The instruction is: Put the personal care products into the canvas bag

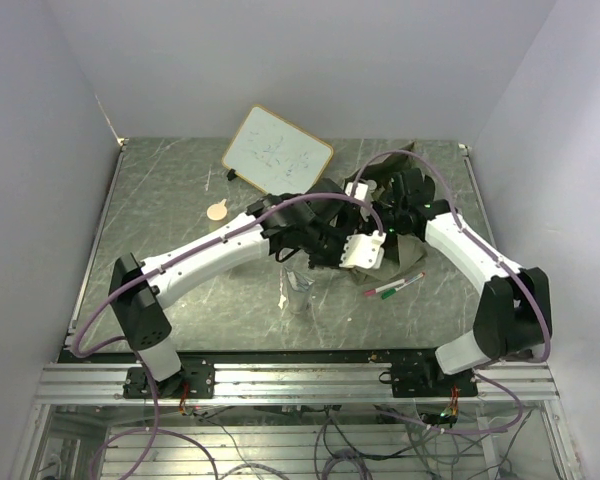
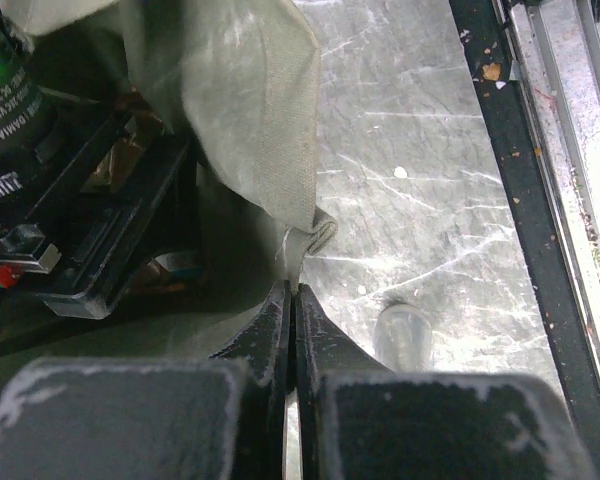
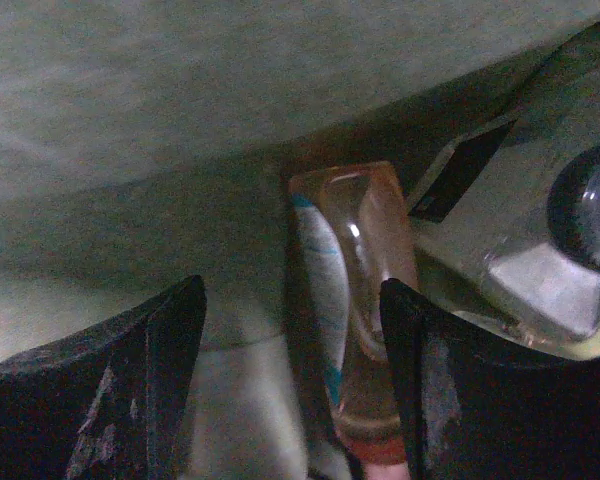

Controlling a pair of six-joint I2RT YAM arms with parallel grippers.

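Observation:
The olive canvas bag [image 1: 400, 255] sits at the right of the table under both arms. My left gripper is shut on the edge of its fabric [image 2: 220, 180]. My right gripper is down inside the bag, part open, with a clear orange-brown bottle [image 3: 355, 280] between and beyond its fingers; whether it touches the bottle I cannot tell. A grey item with a dark round part lies beside that bottle in the right wrist view.
A whiteboard [image 1: 277, 150] lies at the back. A clear cup [image 1: 298, 290] stands at the front middle, markers [image 1: 395, 286] lie right of it, and a beige-lidded item [image 1: 217, 212] is at left. The left of the table is mostly clear.

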